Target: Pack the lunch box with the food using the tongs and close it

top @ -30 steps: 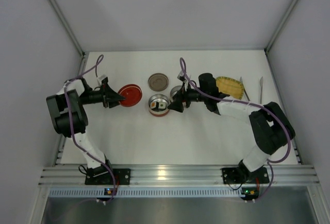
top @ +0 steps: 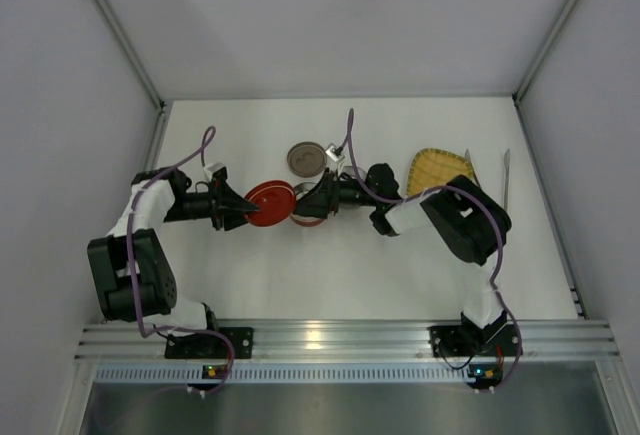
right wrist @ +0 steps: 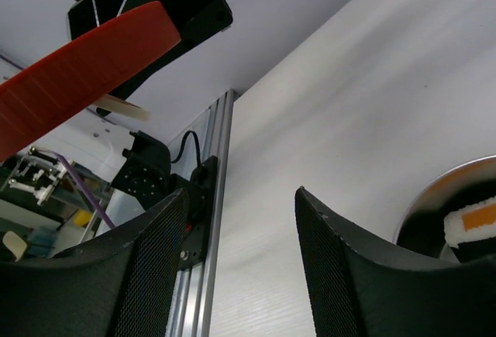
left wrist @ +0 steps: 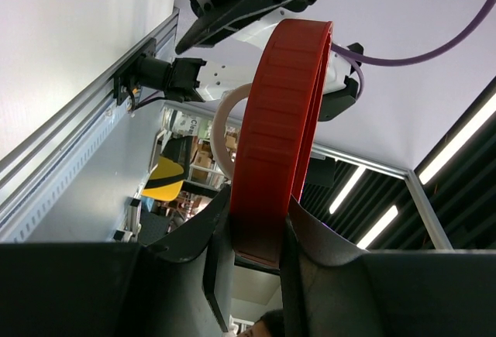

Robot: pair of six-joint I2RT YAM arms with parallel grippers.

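Note:
A round red lunch box part (top: 271, 203), like a shallow bowl or lid, is gripped at its edge by my left gripper (top: 240, 213). In the left wrist view this red part (left wrist: 283, 112) stands on edge between the fingers, with a cream band (left wrist: 225, 132) behind it. My right gripper has its fingers apart, with nothing between them. From above, that gripper (top: 312, 204) is close to the red part's right side, over the round metal container (top: 303, 188), hiding most of it. Food (right wrist: 473, 223) with an orange stripe shows inside the container (right wrist: 422, 205).
Behind the container lies a brown round lid (top: 307, 159). A second small round container (top: 353, 172) is partly covered by the right arm. At right are a yellow plate (top: 436, 171) and cutlery (top: 506, 180). The table's front half is clear.
The red part has moved right and slightly down in the top view with my left gripper. My right gripper has moved left over the metal container. The gap between both grippers is smaller.

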